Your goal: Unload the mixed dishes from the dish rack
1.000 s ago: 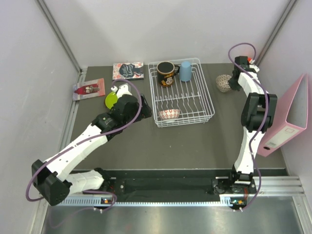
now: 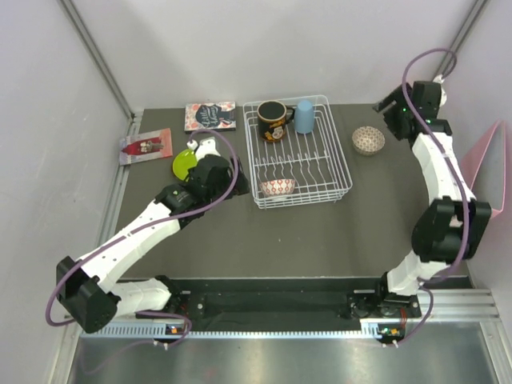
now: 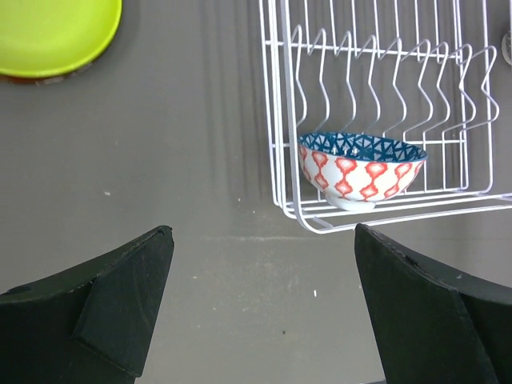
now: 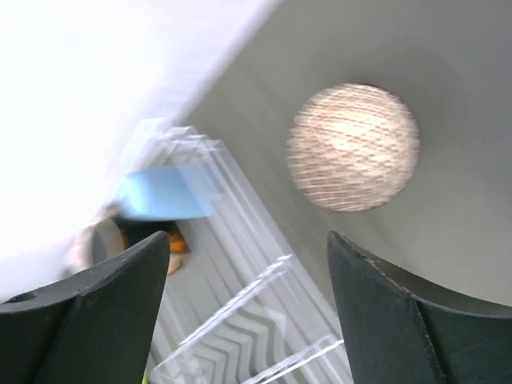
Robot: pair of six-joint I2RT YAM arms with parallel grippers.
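The wire dish rack holds a dark patterned mug, a blue cup and a red-and-white bowl. A speckled bowl rests on the counter right of the rack, blurred in the right wrist view. My left gripper hangs open at the rack's left side, empty, facing the red-and-white bowl in its wrist view. My right gripper is open and empty, raised above and right of the speckled bowl.
A green plate lies left of the rack, with printed cards behind. A pink binder stands at the right edge. The front of the counter is clear.
My right gripper has risen away from the speckled bowl, which stays on the counter. My left arm has barely moved.
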